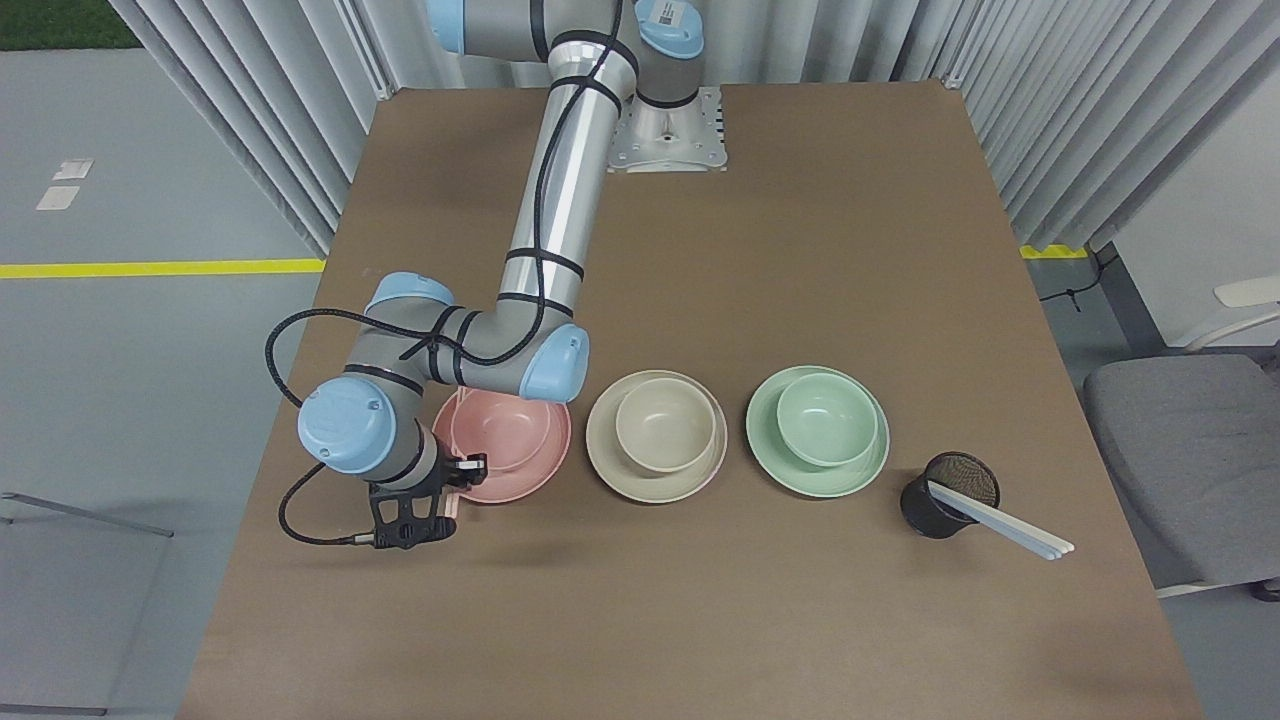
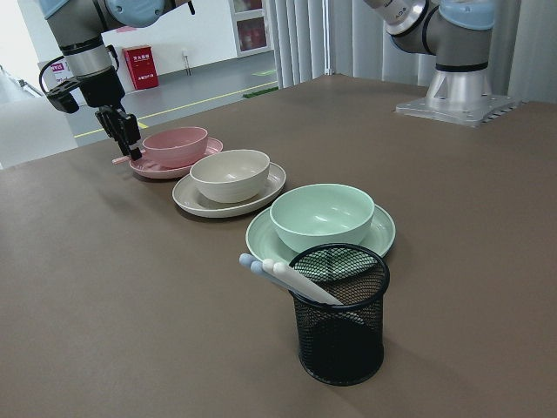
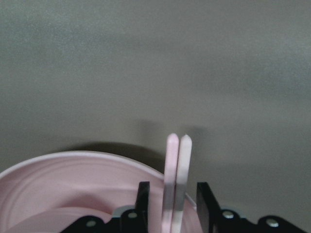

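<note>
My gripper is open over a pink plate (image 3: 82,170), its fingers either side of a pair of pink and pale chopsticks (image 3: 170,174) lying at the plate's edge. In the left view the gripper (image 2: 130,150) is low beside the pink bowl (image 2: 174,144) on its plate. In the front view the arm hides part of the pink bowl (image 1: 501,426) and chopsticks.
A cream bowl (image 1: 663,422) and green bowl (image 1: 825,416) sit on matching plates to the right. A black mesh holder (image 1: 930,510) holds pale chopsticks (image 1: 1008,522) farther right. The front of the table is clear.
</note>
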